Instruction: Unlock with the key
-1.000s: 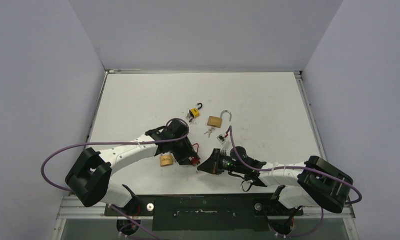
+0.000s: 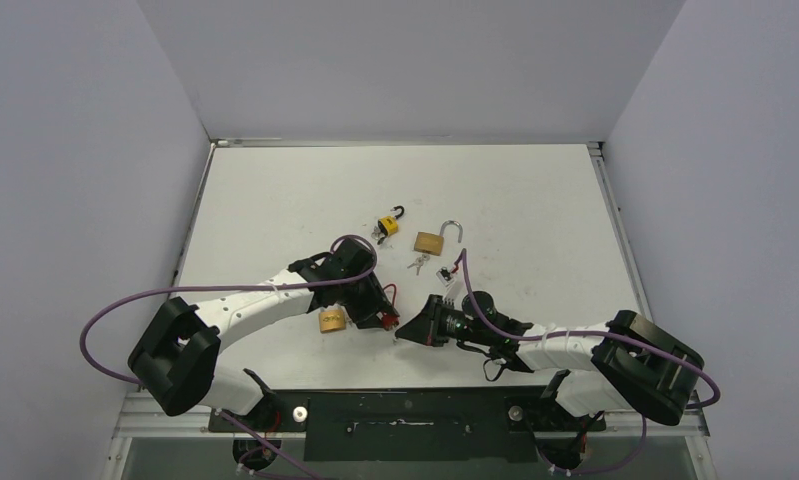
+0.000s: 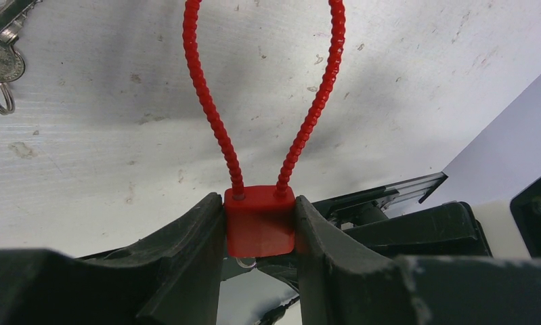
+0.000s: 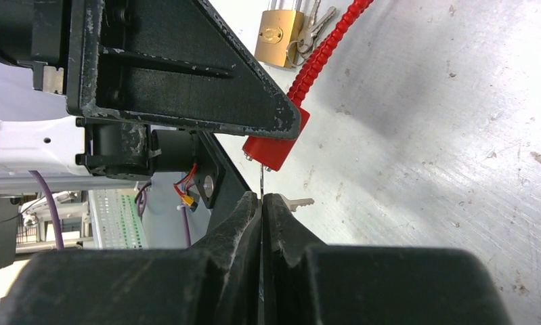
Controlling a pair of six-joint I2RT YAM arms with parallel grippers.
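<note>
A red padlock (image 3: 260, 227) with a beaded red cable shackle is gripped between the fingers of my left gripper, which is shut on it above the table. The shackle loop reaches away from the fingers. My right gripper is shut, and the thin blade of a key (image 4: 261, 180) sticks out from its fingertips, pointing at the padlock's end face. The blade's tip is at or very close to that face; whether it is in the keyhole cannot be told. A second key (image 4: 298, 202) hangs beside the right fingertips. From above, both grippers meet nearly tip to tip.
A brass padlock (image 2: 332, 320) with keys lies by the left gripper. Farther back are a yellow-and-black padlock (image 2: 388, 226), an open brass padlock (image 2: 429, 243), loose keys (image 2: 419, 262) and a small padlock (image 2: 446, 273). The table's right side is clear.
Both arms hold almost the same pose. At most, the right gripper has shifted very slightly; the padlock remains in the left gripper.
</note>
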